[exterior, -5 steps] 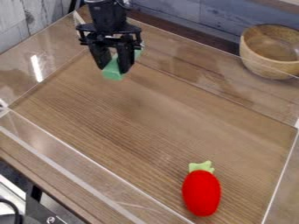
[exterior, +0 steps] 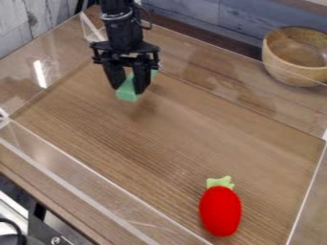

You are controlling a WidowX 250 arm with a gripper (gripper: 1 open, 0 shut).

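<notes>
My black gripper (exterior: 125,69) is at the upper middle-left of the camera view, shut on a green object (exterior: 128,89) that hangs just below its fingers. The object's exact shape is partly hidden by the gripper. At the bottom right a red tomato-like item (exterior: 220,211) with a light green top lies on the wooden table (exterior: 141,153).
A round wooden bowl (exterior: 292,53) sits at the top right. Walls border the table at the back and left. The middle of the table is clear.
My gripper and the green object have moved down in the view, toward the front of the table. The red item and bowl are unmoved.
</notes>
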